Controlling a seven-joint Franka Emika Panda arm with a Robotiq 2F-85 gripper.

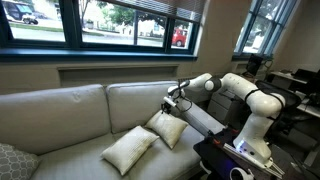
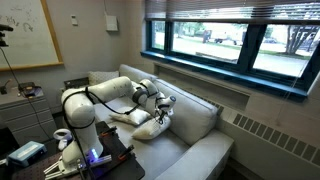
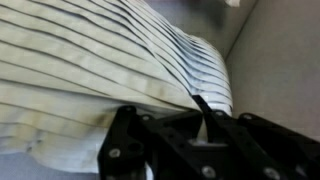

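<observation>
A pale striped pillow [image 1: 167, 129] leans toward the sofa's right end, and its ribbed cloth [image 3: 80, 60] fills the left of the wrist view. At its upper edge my gripper [image 1: 167, 106] is shut on a thin fold of the cover. In the wrist view the cloth's folds run up to the fingertips of the gripper; the pinched bit itself is mostly hidden. Exterior view 2 has the same pillow [image 2: 151, 129] below the arm's end. Another pale pillow [image 1: 129, 150] lies just to its left.
The grey sofa [image 1: 75, 125] runs along the window wall, its left seat mostly free. A patterned cushion [image 1: 15, 163] sits at the far left. The sofa's back [image 1: 140, 98] rises close behind the gripper.
</observation>
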